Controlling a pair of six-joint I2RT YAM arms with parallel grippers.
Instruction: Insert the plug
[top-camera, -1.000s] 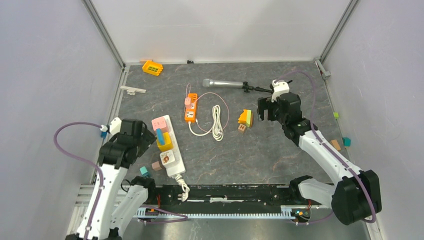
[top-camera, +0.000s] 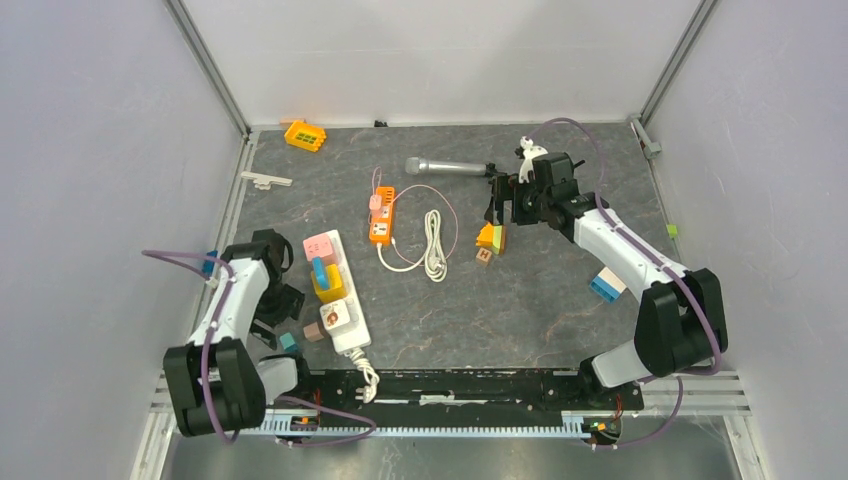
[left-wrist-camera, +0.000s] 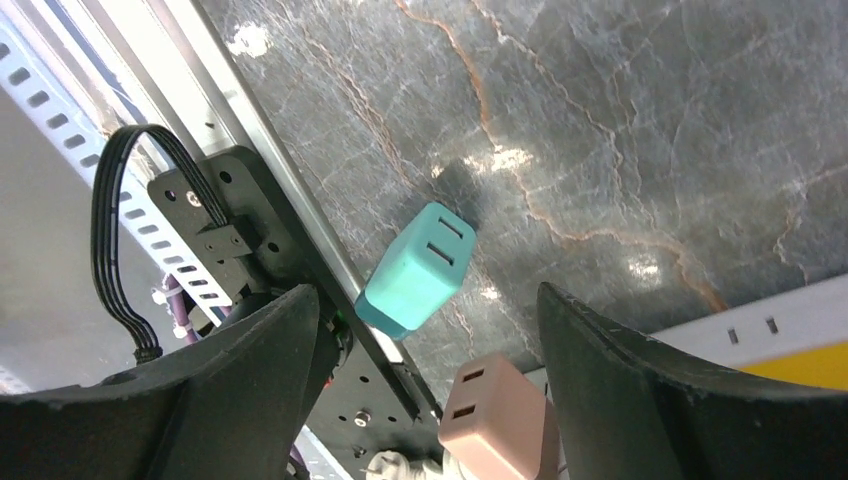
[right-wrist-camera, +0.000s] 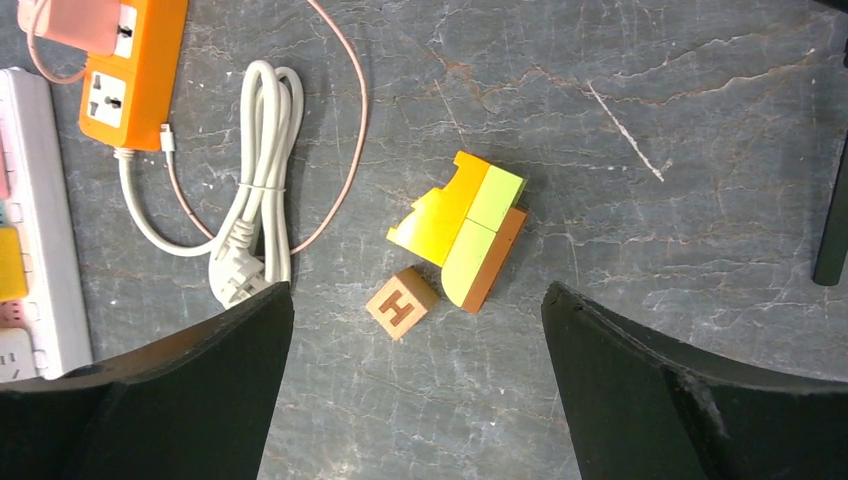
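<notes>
My left gripper is open over the table's near left corner, its fingers wide apart on either side of a teal block with two slots (left-wrist-camera: 415, 270), touching nothing that I can see. Also open and empty, my right gripper (top-camera: 503, 200) hovers near a yellow, green and brown block group (right-wrist-camera: 462, 232). An orange power strip (top-camera: 382, 222) lies mid-table with a pink plug (top-camera: 376, 203) at its far end. Its white cord (right-wrist-camera: 262, 150) is coiled beside it, ending in a white plug (right-wrist-camera: 238, 277). A longer white power strip (top-camera: 360, 322) carries pink, yellow and white pieces.
Beside the teal block sits a brownish-pink slotted block (left-wrist-camera: 492, 415). A small wooden cube (right-wrist-camera: 402, 302) lies near the yellow group. Farther back are a grey microphone (top-camera: 450, 167) and a yellow basket (top-camera: 305, 135). The front centre of the table is bare.
The left gripper has come toward the near left corner, around the teal block's position. My right arm has swung left and slightly back, bringing its gripper closer to the yellow block group.
</notes>
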